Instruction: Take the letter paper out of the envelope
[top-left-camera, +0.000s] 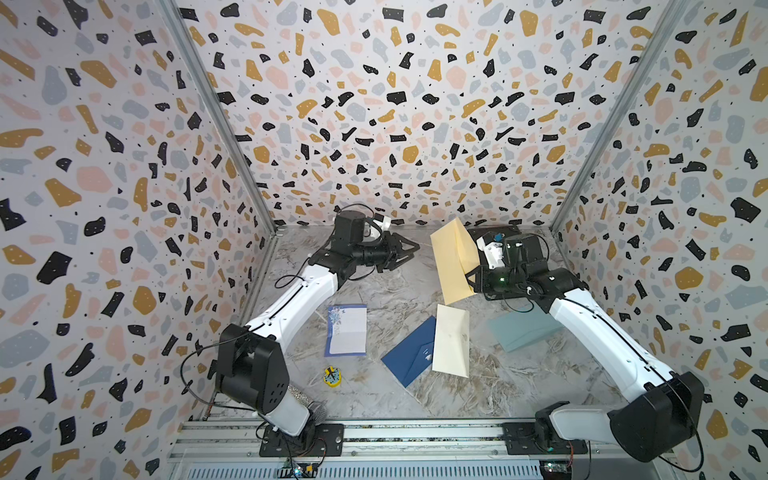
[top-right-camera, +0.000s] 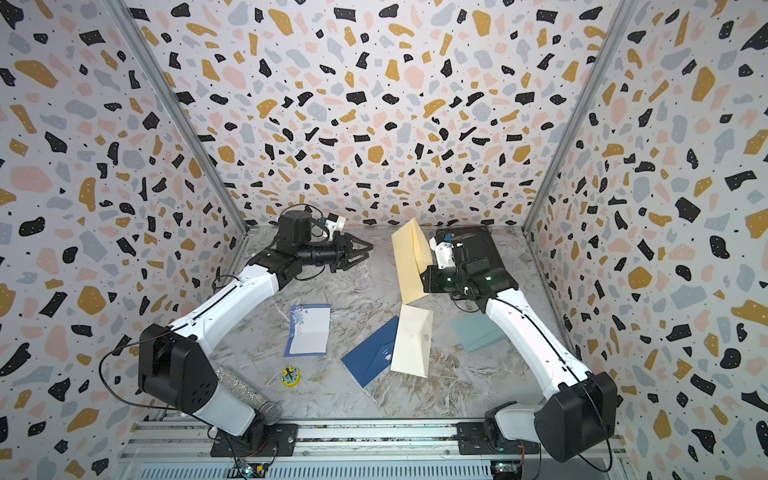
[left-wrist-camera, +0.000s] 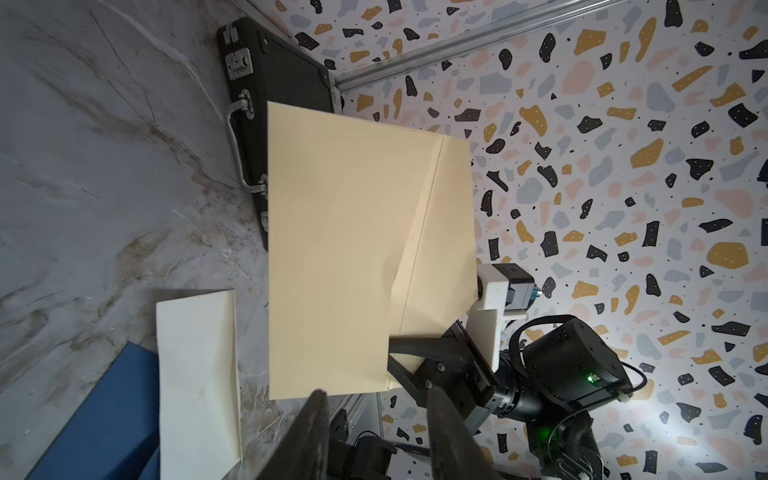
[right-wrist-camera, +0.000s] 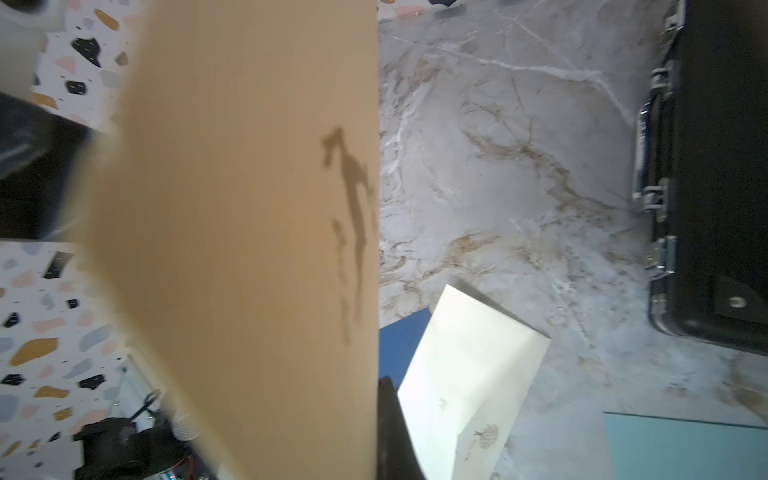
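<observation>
A large cream folded paper (left-wrist-camera: 344, 248) hangs in the air above the table, with a crease and a narrower panel on its right side. Whether it is the envelope or the letter paper, I cannot tell. My right gripper (top-left-camera: 473, 280) is shut on its lower right edge; in the right wrist view the paper (right-wrist-camera: 256, 240) covers most of the fingers. Left of the paper and apart from it, my left gripper (top-left-camera: 416, 250) stands open, its blurred fingers (left-wrist-camera: 310, 436) empty.
On the table lie a pale envelope (top-left-camera: 452, 344), a blue envelope (top-left-camera: 406, 356), a teal one (top-left-camera: 524, 329) and a blue-bordered sheet (top-left-camera: 346, 332). A yellow round object (top-left-camera: 333, 376) sits front left. A black case (right-wrist-camera: 720, 160) stands at the back right.
</observation>
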